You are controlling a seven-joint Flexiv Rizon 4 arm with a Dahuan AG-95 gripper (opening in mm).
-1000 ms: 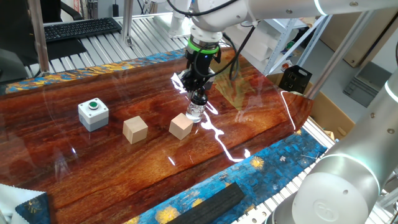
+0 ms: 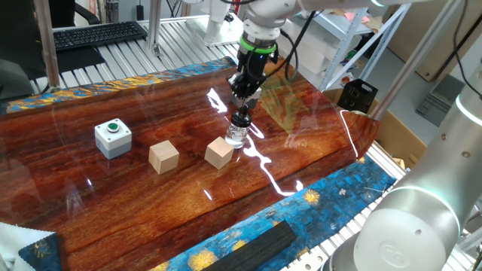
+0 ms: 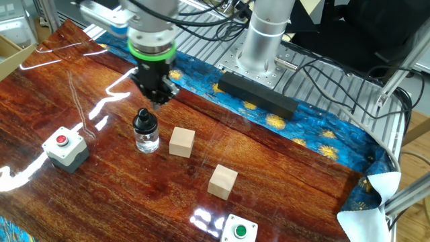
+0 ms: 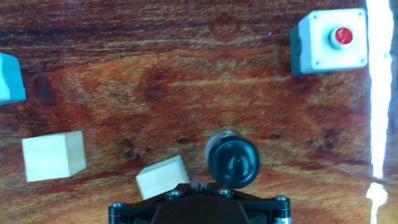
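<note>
A clear bottle with a black lid (image 3: 146, 129) stands upright on the glossy wooden table. My gripper (image 3: 158, 104) hangs above the table, a little higher than the lid and off to one side of it. From exterior view 1, the gripper (image 2: 245, 90) overlaps the area just over the bottle (image 2: 238, 134). In the wrist view the round black lid (image 4: 234, 163) shows just ahead of the gripper body, right of centre. Nothing appears to be held, but the fingers are too blurred or hidden to show how far apart they stand.
Beside the bottle sits one wooden cube (image 3: 181, 142); another cube (image 3: 222, 181) lies farther off. A red-button box (image 3: 66, 148) and a green-button box (image 3: 239, 230) stand on the table. A black bar (image 3: 258, 95) lies along the blue cloth edge.
In exterior view 1 my gripper has shifted to the right and slightly upward. The bottle, the cubes and the green-button box have stayed in place.
</note>
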